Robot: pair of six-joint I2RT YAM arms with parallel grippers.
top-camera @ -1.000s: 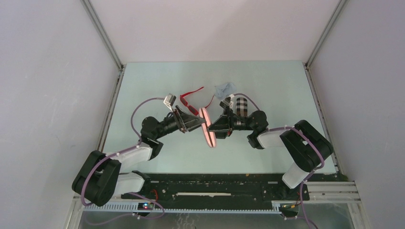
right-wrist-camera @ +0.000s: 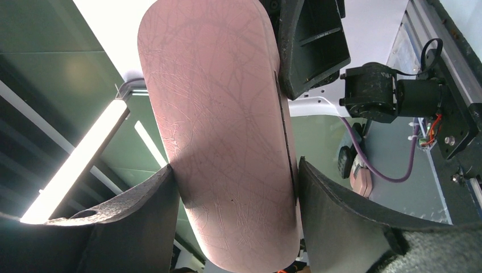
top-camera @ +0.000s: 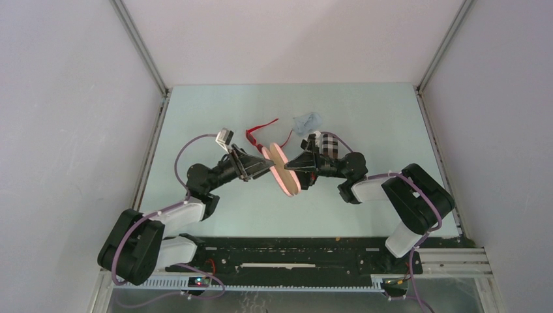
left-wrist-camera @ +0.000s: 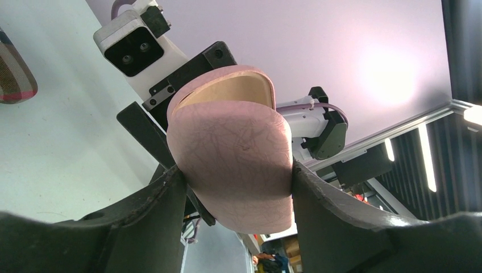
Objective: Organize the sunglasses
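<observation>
A pink case with a tan lining [top-camera: 282,171] is held up between the arms, its two halves spread apart. My left gripper is shut on one half, with the pink shell [left-wrist-camera: 230,148] wedged between its fingers. From the other side, my right gripper has its fingers against both edges of the other pink half [right-wrist-camera: 221,114]. Red sunglasses [top-camera: 252,137] lie on the table with their arms unfolded, just behind the case, which hides part of them in the top view.
A crumpled light-blue cloth [top-camera: 306,122] rests behind the right gripper. Beside it lies a dark checked case [top-camera: 330,145], close to the right arm. The table is bare at the far left and right.
The pink case has gone from nearly closed to spread open, tan lining now showing. My left gripper has shifted slightly left; the right arm has barely moved.
</observation>
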